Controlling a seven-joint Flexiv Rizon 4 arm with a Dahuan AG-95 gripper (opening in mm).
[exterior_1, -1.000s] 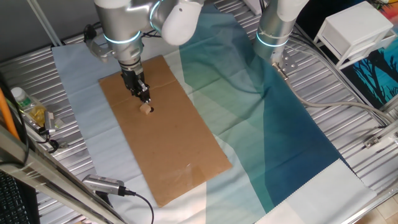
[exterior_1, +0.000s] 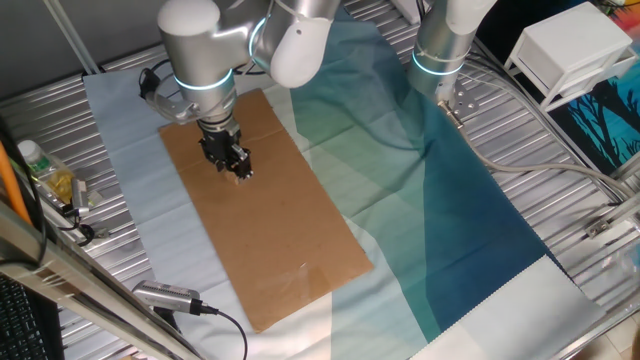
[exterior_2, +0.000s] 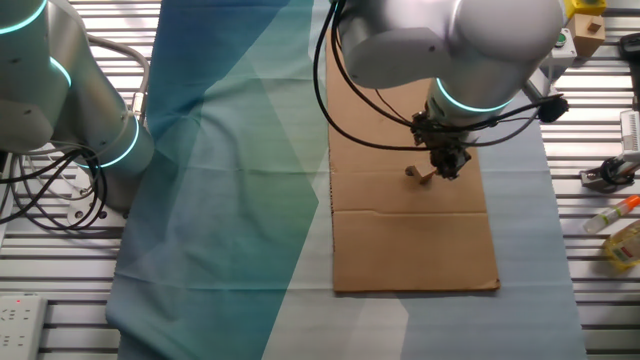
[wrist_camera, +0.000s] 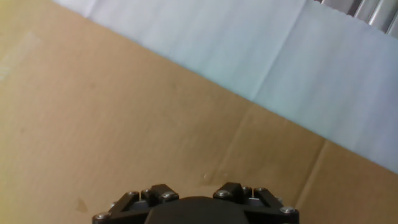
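A small tan block (exterior_2: 420, 174) lies on the brown cardboard sheet (exterior_2: 410, 250), with a dark patch beside it. My gripper (exterior_2: 450, 165) is low over the cardboard, close to the block and on its right in exterior view 2. From exterior view 1, the gripper (exterior_1: 242, 172) covers most of the block (exterior_1: 232, 179). Along the bottom of the wrist view, the fingers of the gripper stand apart, so it looks open. Nothing shows between them, and the block does not appear in that view.
The cardboard rests on a blue-green patterned cloth (exterior_1: 370, 120) over a slatted metal table. Bottles (exterior_2: 625, 245) stand at one side, a silver cylindrical device (exterior_1: 166, 296) near the front. The cardboard's front half (exterior_1: 290, 250) is bare.
In exterior view 1 my gripper has shifted right and slightly down, from above the block to over it, now hiding much of it. The cardboard has stayed put.
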